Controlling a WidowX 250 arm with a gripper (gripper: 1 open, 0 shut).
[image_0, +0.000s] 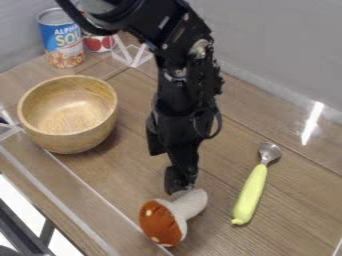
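Observation:
My black gripper (182, 178) hangs at the middle of the view, open, its tips just above a toy mushroom (171, 216) with an orange cap and white stem lying on the wooden table. Whether the tips touch the stem I cannot tell; the far finger is partly hidden.
A wooden bowl (67, 115) sits at the left. A green-handled utensil (251, 186) lies to the right. Cans (63, 40) stand at the back left against the grey wall. The table's front left edge is near the mushroom.

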